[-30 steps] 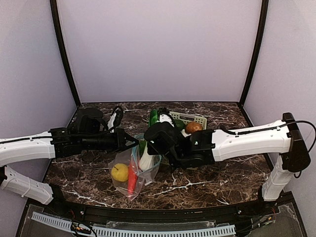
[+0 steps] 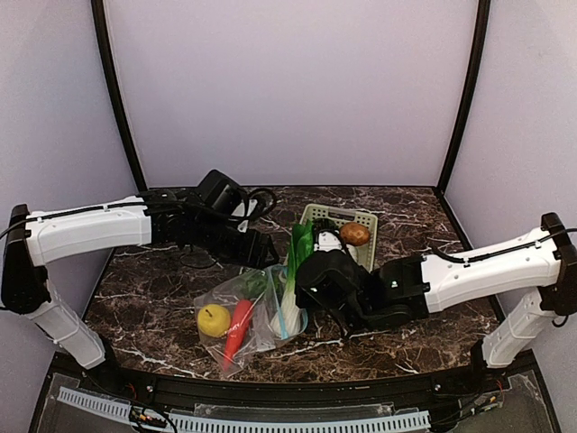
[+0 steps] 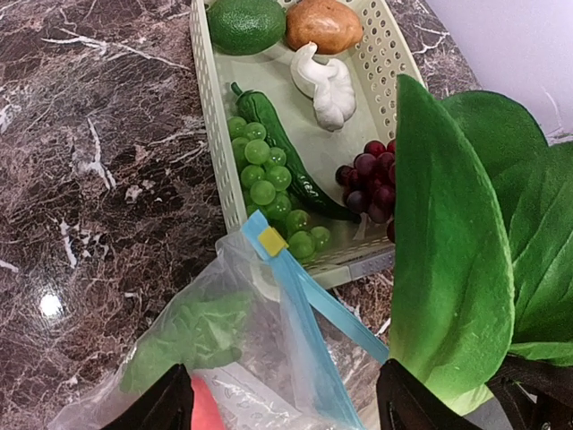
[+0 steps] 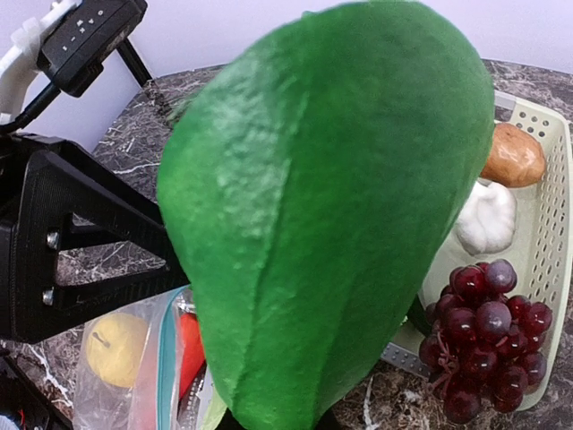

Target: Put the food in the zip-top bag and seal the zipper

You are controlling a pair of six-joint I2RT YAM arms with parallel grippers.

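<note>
A clear zip bag point(image 2: 257, 334) with blue zipper strip point(image 3: 311, 342) lies at the front middle, holding a yellow fruit point(image 2: 213, 319) and a red vegetable point(image 2: 236, 329). My right gripper is shut on a leafy green vegetable point(image 4: 313, 197), which stands upright at the bag's right side and fills much of the right wrist view; its fingertips are mostly hidden. My left gripper point(image 2: 261, 253) is open above the bag's upper edge, with its fingers at the bottom of the left wrist view.
Behind, a cream basket point(image 3: 215, 116) holds an avocado point(image 3: 246, 22), potato point(image 3: 322, 25), garlic point(image 3: 333, 94), green grapes point(image 3: 264, 190), a green pepper point(image 3: 304, 175) and red grapes point(image 3: 376, 179). The table to the left is clear.
My left gripper has risen and moved right, away from the bag's front. My right gripper has moved rightward with the leafy vegetable, and the bag's right part has shifted with it.
</note>
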